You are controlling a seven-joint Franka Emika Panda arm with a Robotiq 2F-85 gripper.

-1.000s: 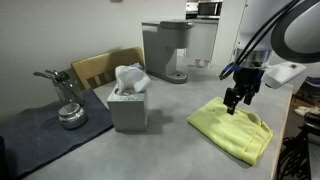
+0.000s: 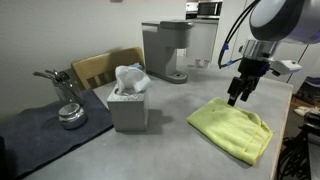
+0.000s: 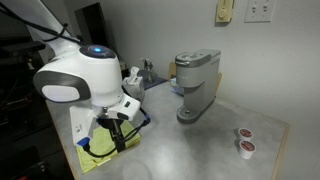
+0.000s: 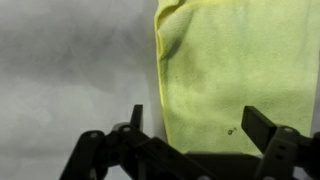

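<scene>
A yellow-green cloth (image 2: 232, 130) lies spread on the grey table near its right side, with a raised fold along one edge. My gripper (image 2: 236, 94) hangs over the cloth's far part, pointing down. In the wrist view the open gripper has its fingers wide apart, one over the bare table and one over the cloth (image 4: 235, 75). The cloth's edge runs between them, and nothing is held. The second exterior view shows the cloth (image 3: 110, 143) partly hidden behind the white arm. Any contact between fingertips and cloth is hard to tell.
A grey box (image 2: 129, 108) with white tissue stands mid-table. Behind is a coffee machine (image 2: 164, 50). A metal pot (image 2: 71, 112) sits on a dark mat (image 2: 50, 140) at left. Two small pods (image 3: 246, 149) lie on the far side. The table's front middle is clear.
The arm's white wrist has moved back in exterior view 1, and the gripper's fingers have shifted slightly back over the cloth. The cloth looks unmoved.
</scene>
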